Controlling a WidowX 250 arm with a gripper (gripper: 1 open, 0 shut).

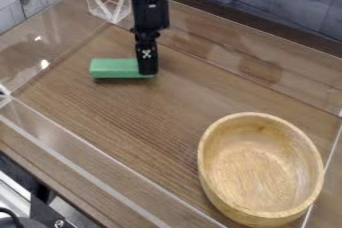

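Observation:
A green rectangular block (116,69) lies on the wooden tabletop, left of centre. My dark gripper (147,66) reaches down from the top of the view to the block's right end and is shut on it. The fingertips are small and dark, so their exact hold is hard to make out.
A large round wooden bowl (259,162) stands at the lower right. The middle and upper right of the table (234,62) are clear. Clear plastic pieces sit at the upper left and left edge. The table's edge runs along the lower left.

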